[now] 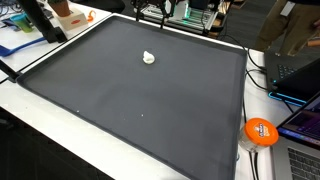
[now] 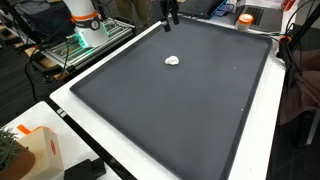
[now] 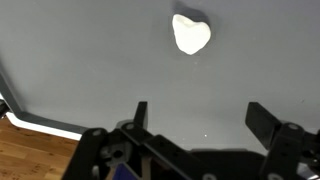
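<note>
A small white lump (image 3: 191, 34) lies alone on the dark grey board (image 3: 90, 75), near the top of the wrist view. It also shows in exterior view 1 as a white lump (image 1: 149, 58) towards the board's far edge, and in exterior view 2 as a white lump (image 2: 172, 60). Wide apart stand the black fingers of my gripper, with only bare board seen between them. My gripper hangs above the far side of the board, clear of the lump. In exterior view 1 it is mostly cut off by the top edge.
An orange-lidded container (image 1: 260, 132) stands beside the board on the white table. A laptop (image 1: 300, 160) sits at the right. A potted plant (image 2: 12, 150) is at the near left in exterior view 2. Most of the board is clear.
</note>
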